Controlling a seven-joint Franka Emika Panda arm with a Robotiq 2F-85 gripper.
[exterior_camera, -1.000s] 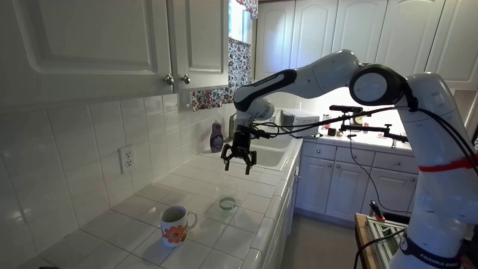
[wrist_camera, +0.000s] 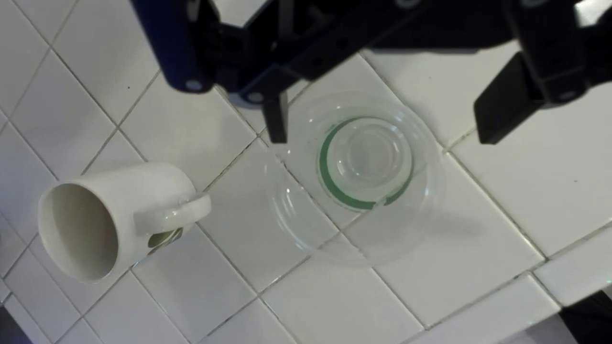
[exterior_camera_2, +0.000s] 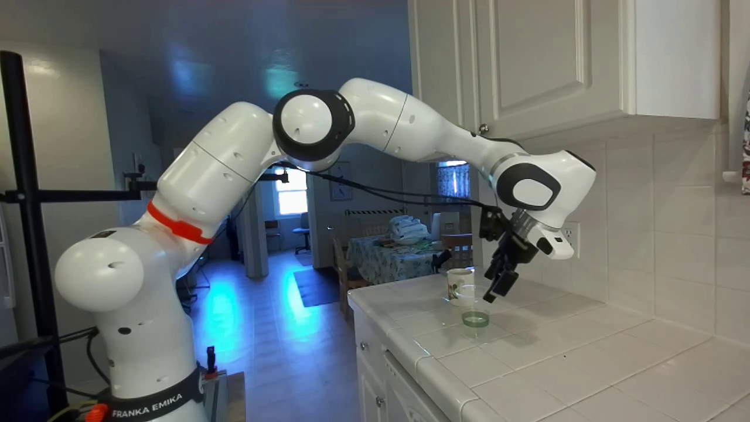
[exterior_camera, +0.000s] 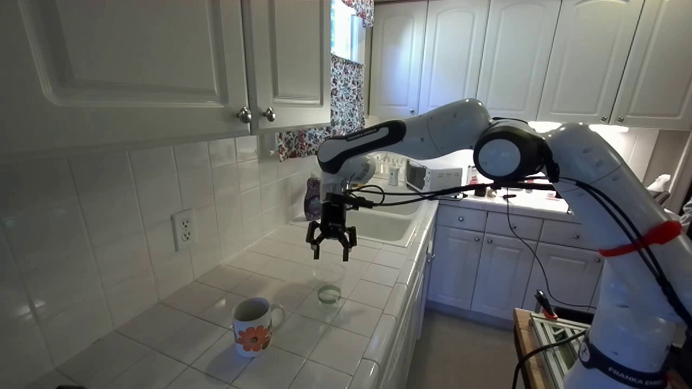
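Observation:
A clear glass container with a green band [wrist_camera: 342, 195] stands on the tiled counter. Its green ring [exterior_camera: 329, 295] shows low on it from outside, while the transparent walls are faint. Above it hangs my gripper [exterior_camera: 331, 256], open, its fingertips apart and nothing between them. Seen from the wrist, one finger [wrist_camera: 276, 119] overlaps the left of the glass's far rim and the other finger [wrist_camera: 505, 103] lies off to its right. Beside the glass, a white mug with an orange flower [exterior_camera: 253, 327] stands upright, its handle towards the glass.
Tiled wall and an outlet [exterior_camera: 184, 229] run along the back of the counter. Overhead are white cabinets [exterior_camera_2: 562, 56]. A sink [exterior_camera: 383, 226] and a purple bottle [exterior_camera: 312, 198] lie beyond the gripper. Bare tiles [exterior_camera_2: 590, 351] surround the glass.
In exterior view 1 my open gripper has moved left and slightly down, nearer to the glass, with the arm lowering. Mug and glass have stayed in place.

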